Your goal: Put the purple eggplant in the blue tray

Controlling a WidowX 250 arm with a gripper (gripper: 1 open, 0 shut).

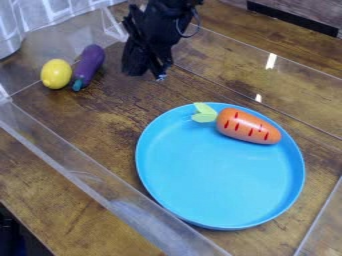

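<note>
The purple eggplant (88, 63) lies on the wooden table at the upper left, its green stem end toward the front. My dark gripper (146, 70) is to the right of it, clear of the eggplant. Its fingers are open and hold nothing. At the lower right lies the blue tray (201, 195), a round dish with an orange toy carrot (250, 127) across its far rim.
A yellow egg-shaped object (56, 73) sits just left of the eggplant. A clear wall (100, 175) slants along the left front. A pale patterned cloth hangs in the upper left corner. Bare wood separates my gripper from the tray.
</note>
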